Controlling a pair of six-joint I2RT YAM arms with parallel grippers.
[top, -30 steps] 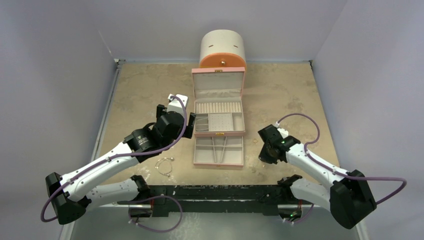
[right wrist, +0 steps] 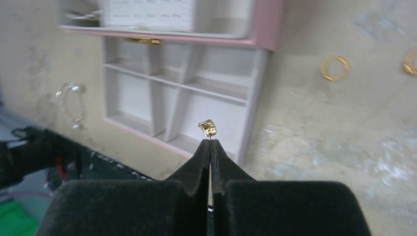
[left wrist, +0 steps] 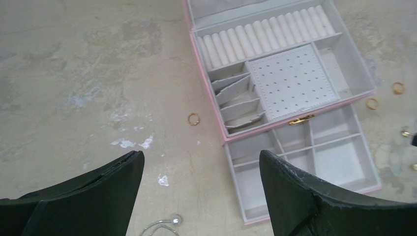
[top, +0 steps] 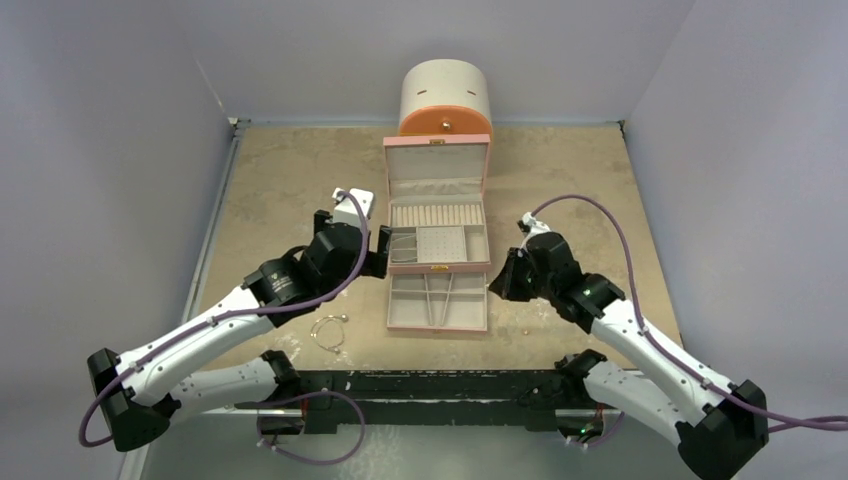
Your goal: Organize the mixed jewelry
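A small gold earring (right wrist: 208, 129) is pinched by its thin post in the tips of my right gripper, which is shut on it. In the right wrist view it appears over the jewelry box's pulled-out drawer (right wrist: 217, 89), whose compartments look empty. From above, this gripper hangs by the drawer's right side. My left gripper stands open and empty left of the box (left wrist: 215, 105). Gold rings lie on the table: one ring (left wrist: 193, 119) left of the box, another ring (left wrist: 372, 103) and a third ring (left wrist: 399, 88) on its right.
A silvery bracelet (top: 329, 333) lies front left. Another small gold piece (top: 526, 332) rests right of the drawer. The raised lid (top: 437, 160) stands behind the ring rolls, with a white and orange container (top: 445, 90) further back. Both table sides are mostly clear.
My right gripper has moved left, from over the table to the drawer's right side. The left arm has shifted only slightly.
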